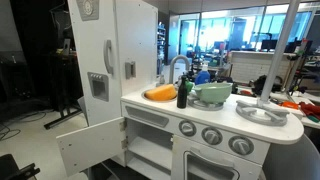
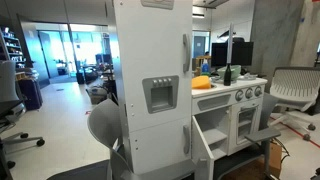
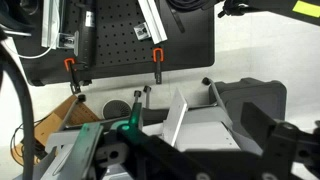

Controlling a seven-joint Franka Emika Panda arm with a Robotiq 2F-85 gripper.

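A white toy kitchen stands with its lower cabinet door swung open, showing an empty-looking shelf space. An orange item lies at the sink below the faucet, and a dark bottle stands upright beside it. Farther right is a pale green bowl-like container. In the wrist view, dark parts of my gripper show blurred along the lower edge, standing wide apart. My gripper is open, and nothing shows held between its fingers. Neither exterior view shows the gripper clearly.
The tall white fridge unit rises beside the counter. A grey chair stands close to it. Below the camera in the wrist view lies a black perforated plate with tools and cables. Open floor shows around the plate.
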